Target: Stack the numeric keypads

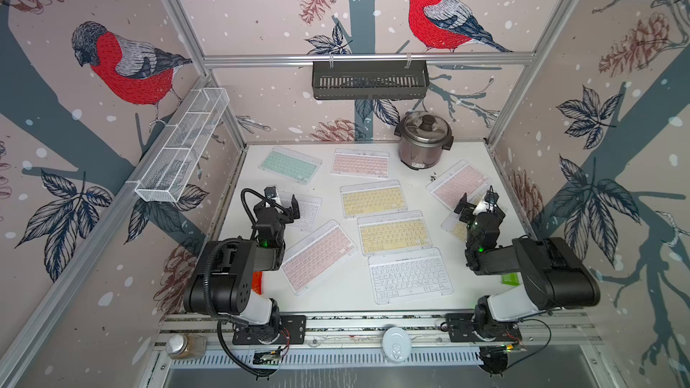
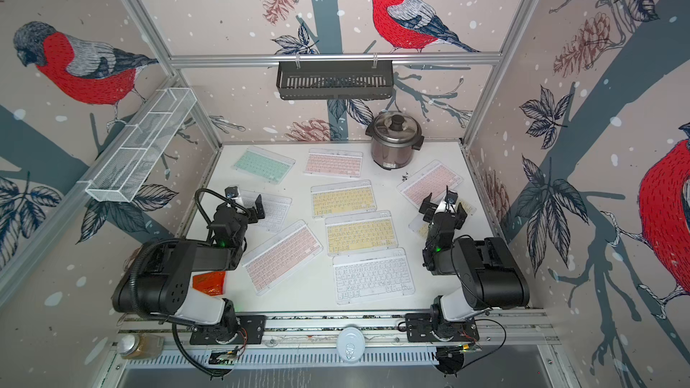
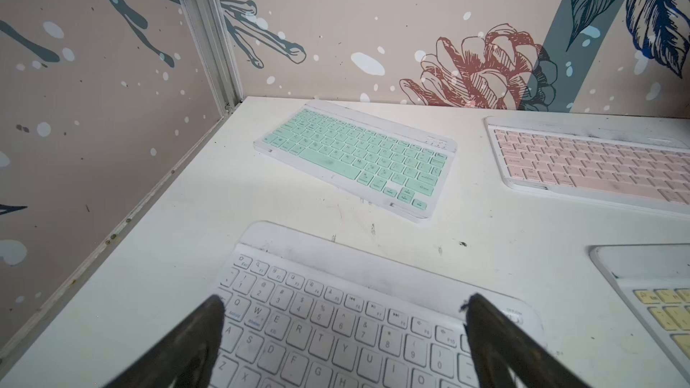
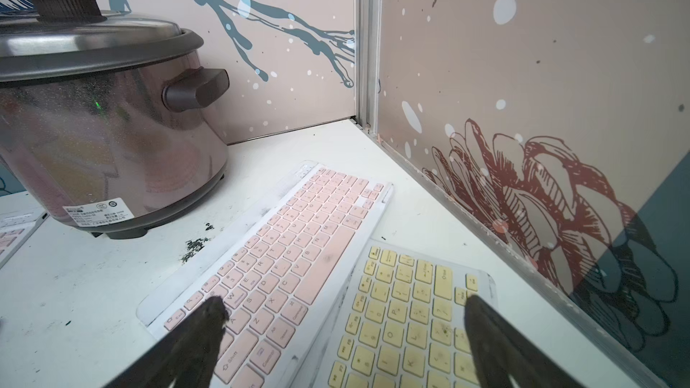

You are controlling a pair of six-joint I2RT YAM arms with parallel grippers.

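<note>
Several slim keyboards lie flat and spread over the white table. A green keyboard [image 3: 359, 154] is at the back left, and a pink one [image 1: 360, 163] at the back middle. Two yellow keyboards [image 1: 373, 199] and a white keyboard [image 1: 409, 275] run down the centre; a tilted pink one [image 1: 319, 256] lies left of them. My left gripper is open above another white keyboard [image 3: 345, 316], holding nothing. On the right, a pink keyboard [image 4: 287, 258] lies against a yellow one [image 4: 402, 316]. Over these my right gripper stands open and empty.
A rice cooker [image 1: 425, 140] stands at the back right, close to the right-hand pink keyboard. A dark rack [image 1: 370, 80] hangs on the back wall, a white wire basket [image 1: 183, 145] on the left. A red packet [image 2: 208, 283] lies by the left arm.
</note>
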